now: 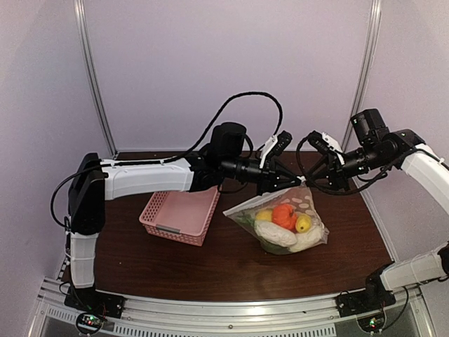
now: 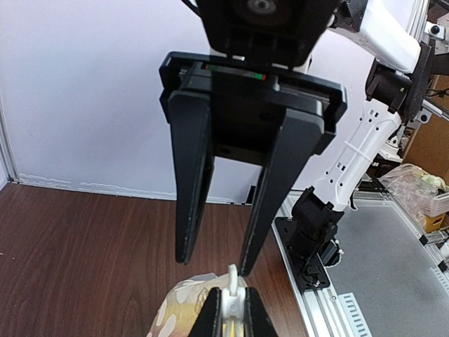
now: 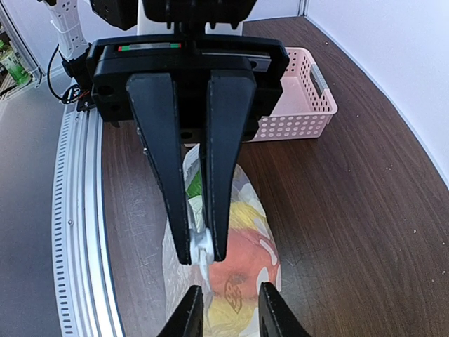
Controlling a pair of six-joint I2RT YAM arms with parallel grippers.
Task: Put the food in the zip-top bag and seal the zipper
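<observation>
The clear zip bag (image 1: 245, 215) hangs tilted from its upper right corner, with food inside: an orange-red piece (image 1: 284, 216), a yellow piece (image 1: 303, 223) and pale white ones (image 1: 275, 233). My left gripper (image 1: 300, 182) is shut on a small white zipper slider (image 3: 202, 247) at that corner, which shows between its fingertips in the right wrist view. Close by on the right, my right gripper is part open. Its fingers (image 3: 270, 309) stand apart with a gap between them, in front of the slider. In the left wrist view its fingertips hang just above the slider.
A pink basket (image 1: 203, 235), its inside looking empty, stands left of the bag, under the left arm. The brown table (image 1: 189, 270) is bare in front. The two grippers are very near each other, leaving little room between them.
</observation>
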